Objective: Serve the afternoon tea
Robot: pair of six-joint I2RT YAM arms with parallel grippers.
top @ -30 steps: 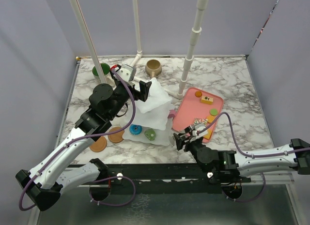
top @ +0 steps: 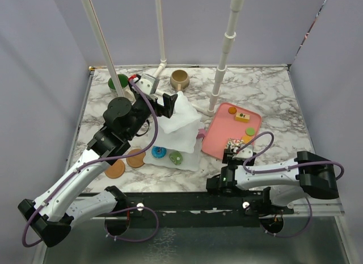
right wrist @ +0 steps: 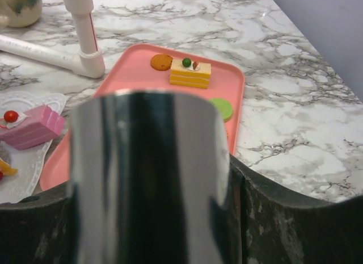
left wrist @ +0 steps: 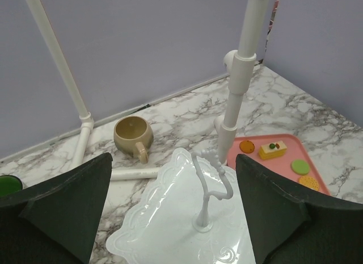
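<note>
A white tiered stand [top: 182, 130] stands at centre, its handle [left wrist: 205, 210] rising between the separated fingers of my open left gripper [top: 157, 93]. A blue ring treat [top: 159, 152] and a green treat [top: 176, 157] rest on its lower tier, and a pink cake slice [right wrist: 35, 128] sits at its right edge. My right gripper [top: 238, 154] is over the near end of the pink tray [top: 218, 133]. Large and blurred, a shiny metal piece [right wrist: 150, 179] stands between its fingers, hiding their tips. On the tray are a yellow cake [right wrist: 190, 76], a green disc [right wrist: 223, 108] and an orange-brown biscuit [right wrist: 161, 62].
White pipes [top: 224, 54] rise between stand and tray. A beige mug [left wrist: 133, 133] is behind the stand, and a green cup [top: 118, 81] is at the back left. Brown discs [top: 115, 170] lie at the front left. Bare marble [top: 278, 99] extends right of the tray.
My right gripper has moved right over the tray's near end, and its forearm has drawn in and swung. The left arm and the stand stay where they were.
</note>
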